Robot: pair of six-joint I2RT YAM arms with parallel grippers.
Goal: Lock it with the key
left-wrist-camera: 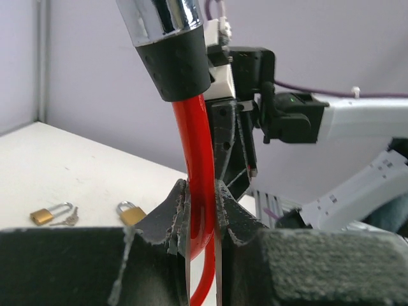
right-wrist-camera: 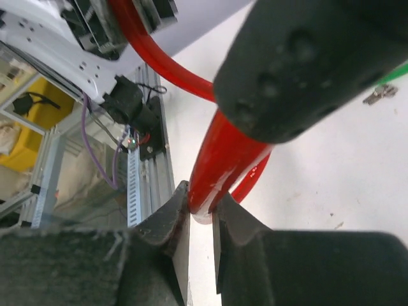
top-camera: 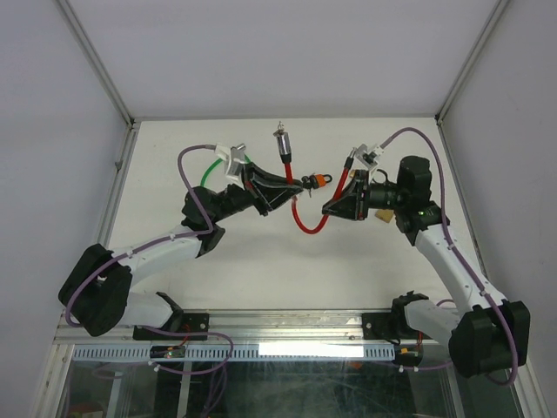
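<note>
A red cable lock [top-camera: 305,228] hangs in a U between my grippers, its two ends apart. My left gripper [top-camera: 294,193] is shut on the red cable just below its silver-and-black end [top-camera: 282,143], which points up. My right gripper [top-camera: 331,207] is shut on the red cable near the black end [top-camera: 349,162]; in the right wrist view that end's black collar [right-wrist-camera: 299,70] fills the upper right. The red cable shows between the fingers in the left wrist view [left-wrist-camera: 201,210]. An orange-and-black padlock with black-headed keys appears between the arms in the top view.
A green cable [top-camera: 209,171] lies behind the left arm, partly hidden. Two brass padlocks [left-wrist-camera: 42,217] show in the left wrist view, one with a small key [left-wrist-camera: 71,218] beside it. One brass padlock [top-camera: 385,215] is partly behind the right arm. The front middle of the white table [top-camera: 270,283] is clear.
</note>
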